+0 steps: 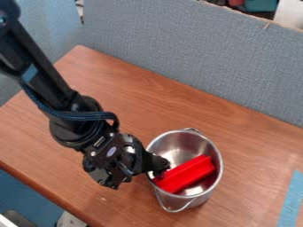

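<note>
A black arm reaches in from the upper left, its gripper [158,165] tipped toward a steel pail [182,141] at the lower middle of the table. The fingertips are at the pail's left rim, partly inside. A red block [189,173] lies tilted in the pail, just right of the fingertips. The fingers are dark and small in this view, so whether they touch the red object is unclear.
The wooden table [119,97] is clear behind and left of the pail. A grey padded wall [196,58] runs along the back. A strip of blue tape [292,197] lies at the right. The table's edge runs along the lower left.
</note>
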